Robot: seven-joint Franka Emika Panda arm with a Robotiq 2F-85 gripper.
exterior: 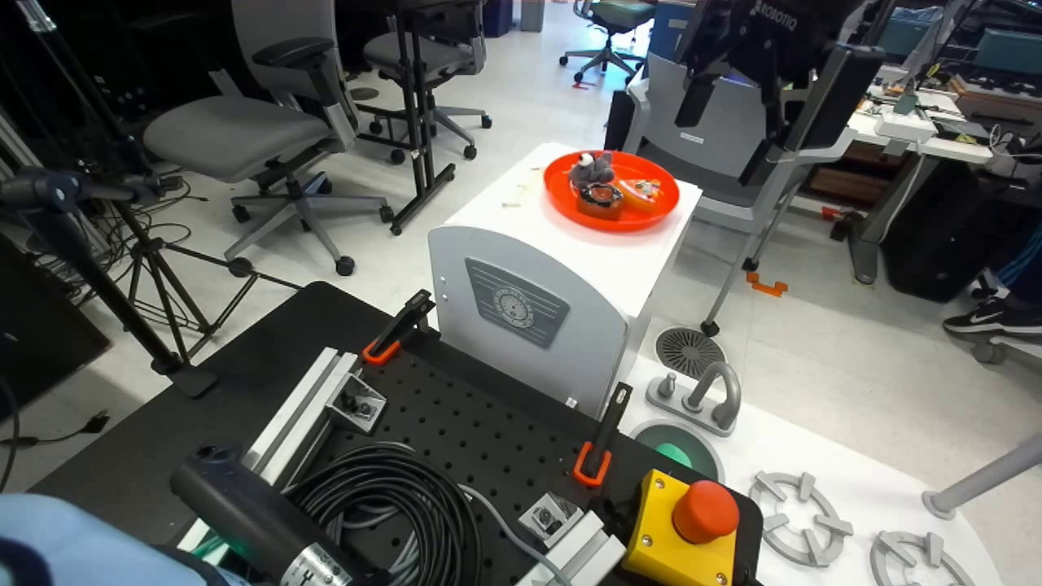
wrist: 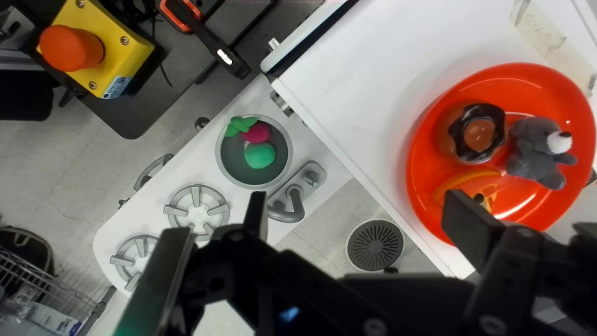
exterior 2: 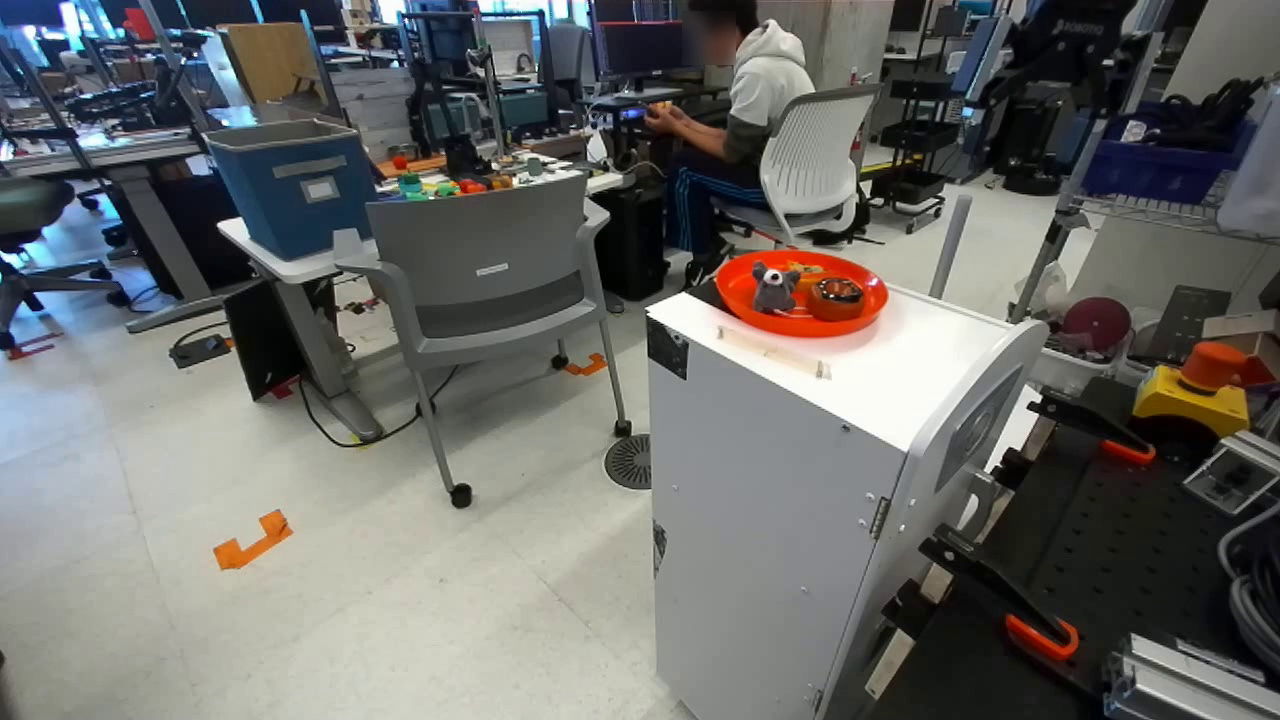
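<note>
My gripper (exterior: 724, 137) is raised in the air, its two fingers spread wide with nothing between them. In the wrist view the gripper has one fingertip overlapping the near edge of the red plate (wrist: 576, 120). That plate lies on a white cabinet top and carries a brown doughnut-like toy (wrist: 447, 131), a grey plush animal (wrist: 540, 140) and an orange-yellow wedge-shaped item (wrist: 467, 176), partly covered by the finger. Inside the toy sink (wrist: 238, 173) rest a green round item (wrist: 260, 156) and a dark pink one (wrist: 257, 132) with green leaves.
Beside the sink are a grey faucet (wrist: 295, 201) and toy burners (wrist: 197, 208). A yellow box with a red button (wrist: 72, 48) and black clamps (exterior: 607, 430) edge the dark table (exterior: 459, 391). A grey chair (exterior 2: 486, 258) stands near the cabinet (exterior 2: 768, 480).
</note>
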